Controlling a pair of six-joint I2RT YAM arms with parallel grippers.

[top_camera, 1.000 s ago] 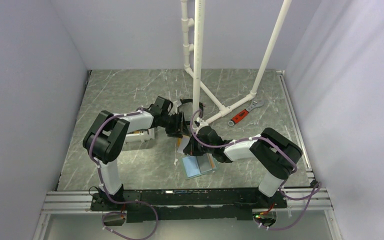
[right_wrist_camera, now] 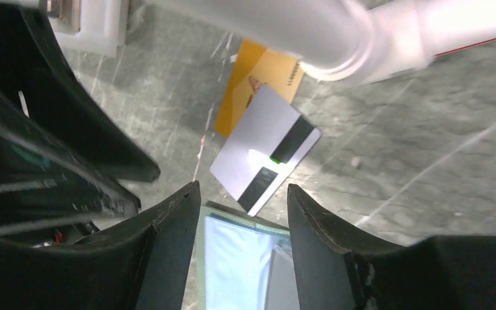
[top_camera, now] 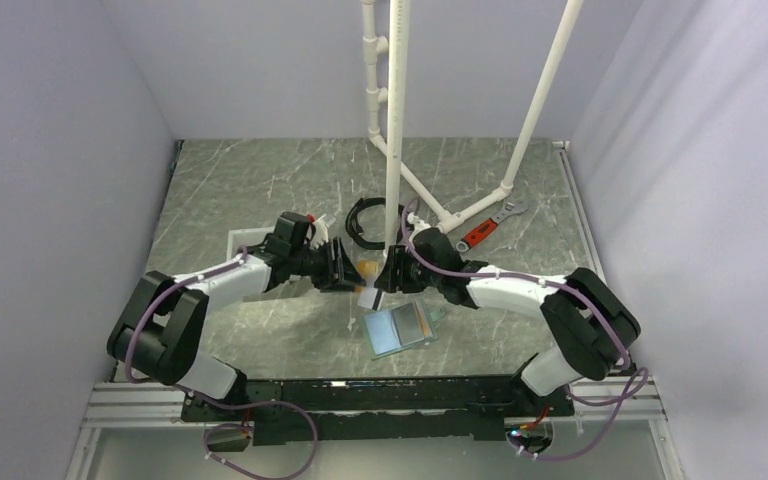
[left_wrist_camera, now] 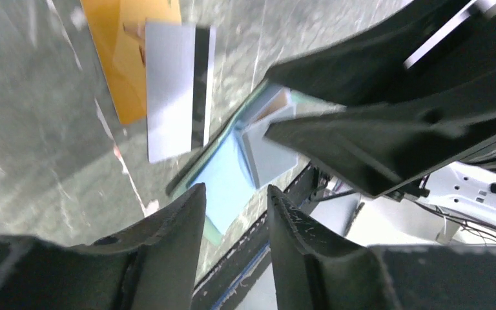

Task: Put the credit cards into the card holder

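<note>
A silver-white card (left_wrist_camera: 170,97) with a black stripe lies on the marbled table, overlapping a yellow-orange card (left_wrist_camera: 119,64). In the right wrist view the silver card (right_wrist_camera: 250,139) shows its stripe broken by a bright patch. Just nearer the front edge is the card holder (top_camera: 383,330), spread flat, with a light-blue panel and a grey one. My left gripper is open, nothing between its fingers, left of the cards in the top view. On their right, my right gripper is also open and empty. The two grippers face each other closely.
White pipes (top_camera: 394,120) stand behind the cards, one very near my right gripper. A black coiled cable (top_camera: 353,225) and a red-handled wrench (top_camera: 480,232) lie farther back. A white tray (top_camera: 235,243) sits under my left arm.
My left gripper has come nearer the front, its arm swinging out left. The right gripper has shifted back and slightly right, its arm swinging outward. More of the yellow card shows between them.
</note>
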